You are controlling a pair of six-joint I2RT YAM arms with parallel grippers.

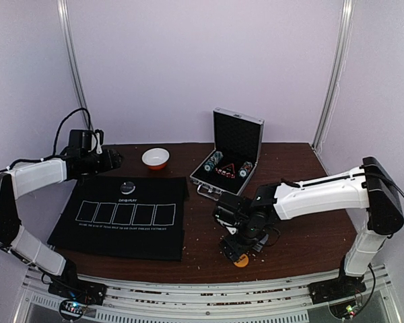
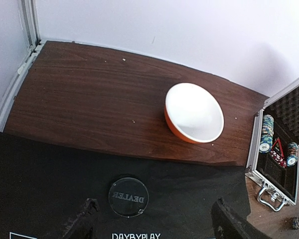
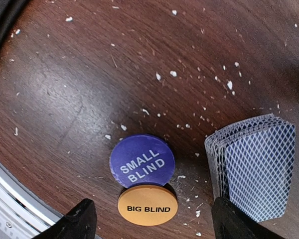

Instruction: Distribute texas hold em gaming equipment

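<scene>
Near the table's front edge lie a purple small blind button [image 3: 142,161] and an orange big blind button [image 3: 147,205], the two touching. My right gripper is above them, its fingers apart on either side of the orange button and nothing held. A deck of cards [image 3: 259,167] lies beside the right finger. On the black mat [image 1: 114,243] rests a clear dealer button [image 2: 128,197]. My left gripper is open and empty above the mat's far side. The open silver case [image 1: 209,183] holds chip stacks [image 2: 266,133] and red dice [image 2: 278,157].
A white and orange bowl [image 1: 155,158] stands on the wood behind the mat. Small white crumbs dot the wood around the buttons. The wooden tabletop [image 1: 303,235] to the right has a few white crumbs on it.
</scene>
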